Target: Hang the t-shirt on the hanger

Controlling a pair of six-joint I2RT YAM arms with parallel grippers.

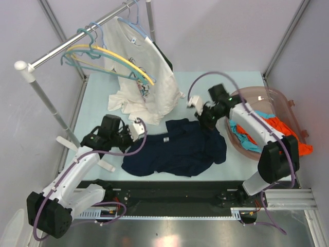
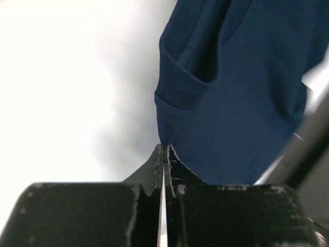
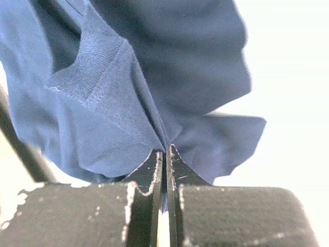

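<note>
The navy t-shirt point(image 1: 172, 154) is spread crumpled on the pale table. My left gripper point(image 1: 127, 142) is over its left part; in the left wrist view the closed fingertips point(image 2: 166, 146) meet a folded edge of the dark cloth point(image 2: 236, 98). My right gripper point(image 1: 205, 122) is over its upper right part, closed on a gathered fold of fabric point(image 3: 108, 87) in the right wrist view. Empty hangers point(image 1: 105, 57), teal, yellow and blue, hang from the rail point(image 1: 61, 46) at upper left.
A white shirt point(image 1: 136, 77) hangs from the rail, its lower part on the table. A brown bin point(image 1: 247, 95) with orange and turquoise cloth point(image 1: 280, 128) stands at right. The rack's white post point(image 1: 54, 110) is beside my left arm.
</note>
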